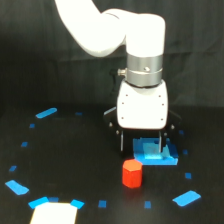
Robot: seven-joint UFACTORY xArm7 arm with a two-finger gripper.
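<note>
A red hexagonal block rests on the dark table near the middle of the camera view. Just behind it and to its right lies a shallow blue tray, its left part in front of or below my fingers. My gripper hangs with its fingers pointing down, spread wide apart, and nothing shows between them. It is above and behind the red block, with the right finger over the tray. How high the fingertips are above the table is hard to tell.
A cream-coloured block stands at the front left edge of the view, with blue tape beside it. Longer blue strips mark the table, such as one at the right. The left of the table has blue tape strips and small blue squares on it.
</note>
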